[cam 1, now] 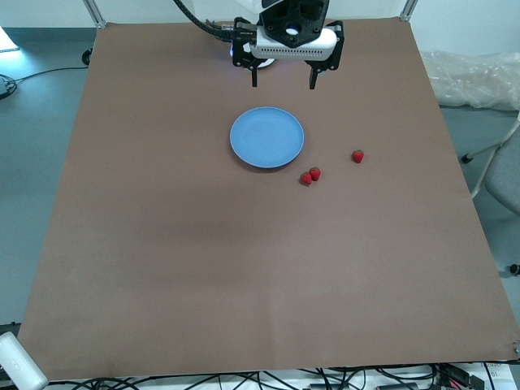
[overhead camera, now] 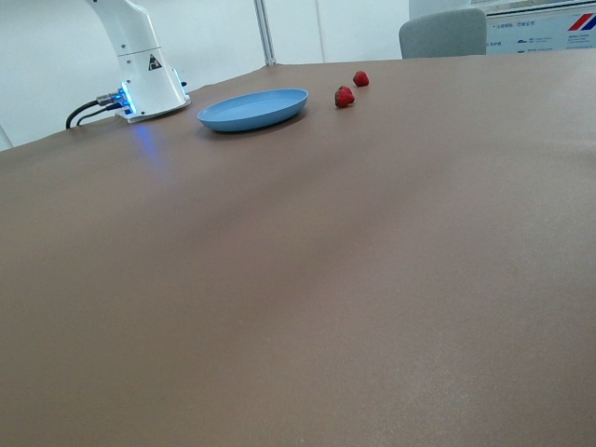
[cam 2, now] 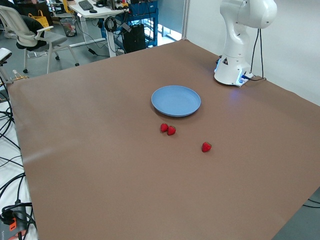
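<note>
My gripper (cam 1: 283, 78) hangs over the far end of the brown table, above and behind a blue plate (cam 1: 266, 136), its two black fingers wide apart and empty. The plate lies flat near the table's middle, also seen in the top view as a blue dish (overhead camera: 252, 110). Three strawberries lie on the bare table to the plate's right in the left view: two together (cam 1: 306, 178) and one alone (cam 1: 357, 156). In the right view the pair (cam 2: 171, 130) is in front of the plate, the single one (cam 2: 206, 147) farther to the right.
The brown tabletop (cam 1: 252, 268) is otherwise clear. The white arm base (cam 2: 232, 70) stands at its far edge by a wall. Cables run along the near edge. A grey chair (cam 1: 504, 171) stands beside the table, off its surface.
</note>
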